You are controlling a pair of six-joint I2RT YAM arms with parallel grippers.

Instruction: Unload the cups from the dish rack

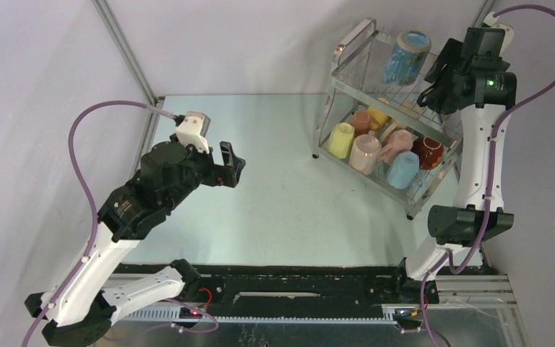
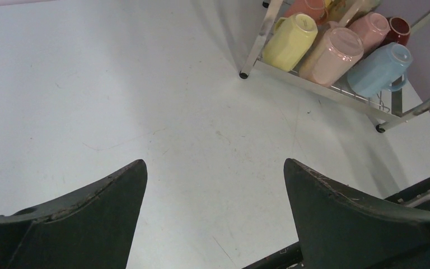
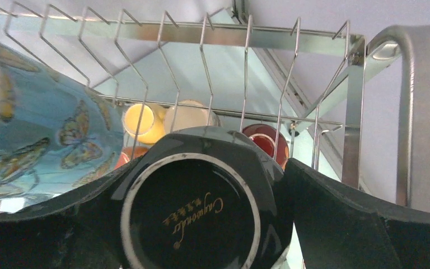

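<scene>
A two-tier metal dish rack [image 1: 357, 92] holds a blue butterfly mug [image 1: 406, 58] and a black cup [image 3: 190, 213] on top, with several pastel, yellow and red mugs below, including a yellow one [image 2: 288, 45] and a light-blue one [image 1: 404, 170]. My right gripper is over the top tier, open, its fingers either side of the black cup, beside the butterfly mug. My left gripper [image 1: 231, 165] hangs open over the table, empty, left of the rack.
The white table [image 1: 274, 217] is clear left of and in front of the rack. Walls border it at the back and sides, with the right arm close to the right wall.
</scene>
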